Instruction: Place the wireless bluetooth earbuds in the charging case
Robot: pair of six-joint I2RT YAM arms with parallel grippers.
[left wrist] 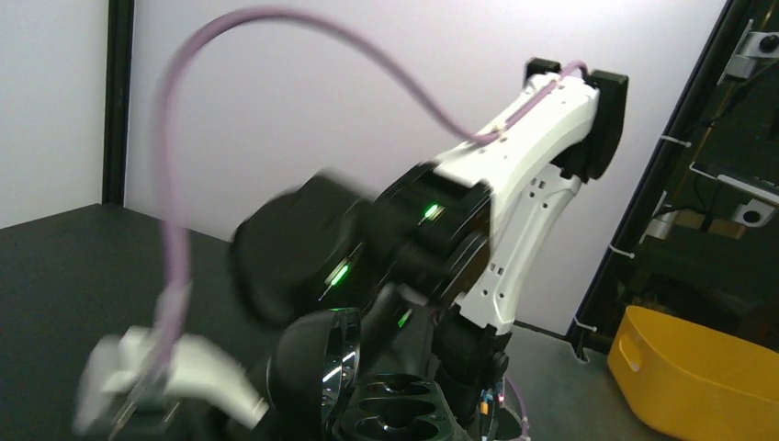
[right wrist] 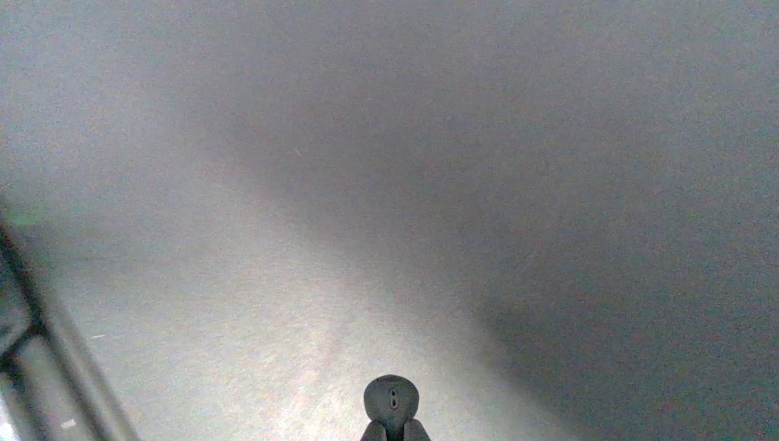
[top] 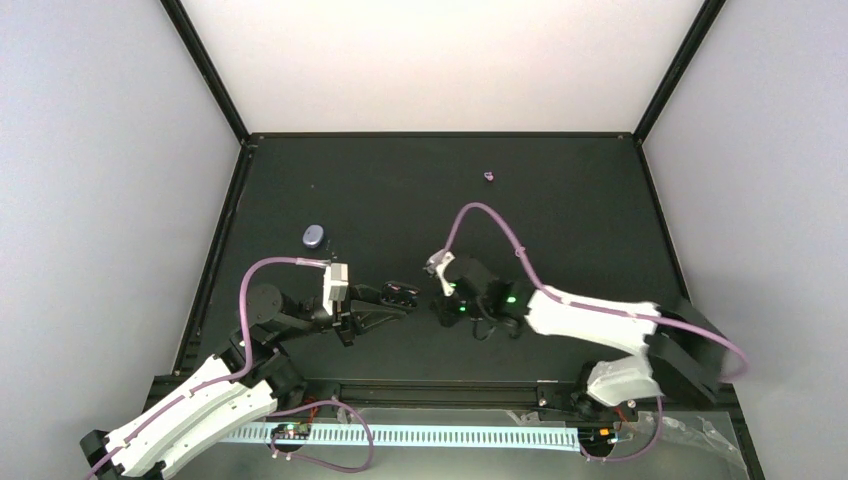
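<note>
A black charging case [top: 400,292] with its lid up is held by my left gripper [top: 398,305] in the top view. At the bottom of the left wrist view, its earbud wells [left wrist: 395,409] look empty. My right gripper is shut on a black earbud [right wrist: 392,397], whose rounded end with small contacts points up in the right wrist view. In the top view this gripper [top: 440,312] is a short way right of the case, apart from it. The earbud cannot be made out there, and the left fingers do not show in the left wrist view.
A light purple case [top: 313,236] lies back left, and a small purple earbud [top: 489,176] lies far back. My right arm [top: 590,316] spans the right side. A yellow bin [left wrist: 698,372] stands beyond the table. The back of the table is mostly clear.
</note>
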